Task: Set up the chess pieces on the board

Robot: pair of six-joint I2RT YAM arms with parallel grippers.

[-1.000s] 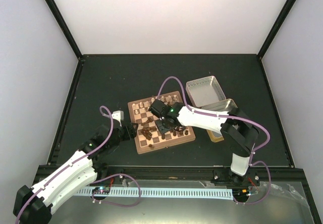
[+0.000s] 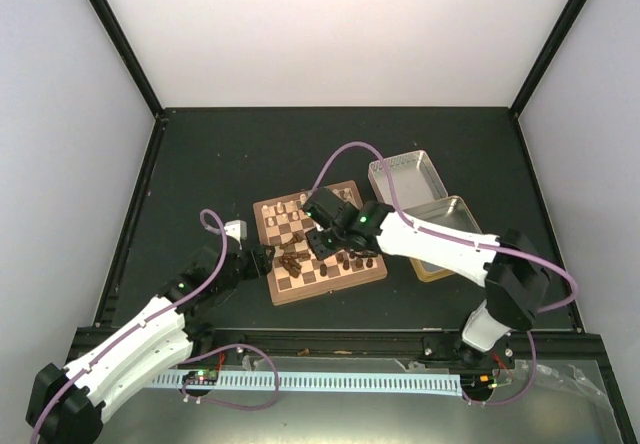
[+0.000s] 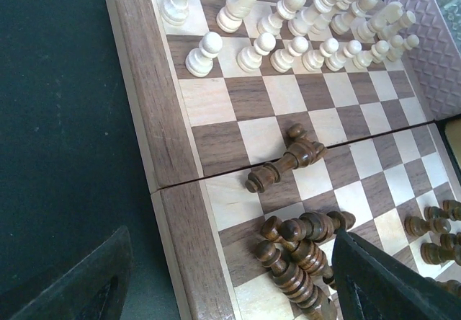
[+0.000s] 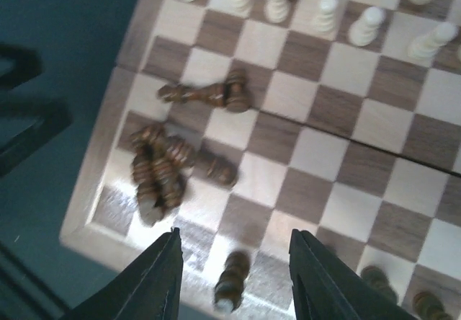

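Observation:
The wooden chessboard holds white pieces standing in rows along its far side. Several brown pieces lie on their sides on the left part; others stand at the near right. One brown piece stands near the front edge, just below the space between the fingers of my right gripper, which is open and raised over the board. My left gripper is open at the board's left edge, above the dark table and board rim, holding nothing.
Two metal trays, one silver and one gold-bottomed, sit right of the board. The dark table is free behind and left of the board.
My right arm has shifted slightly, its elbow moving right and its gripper rising over the board. The left arm has not moved.

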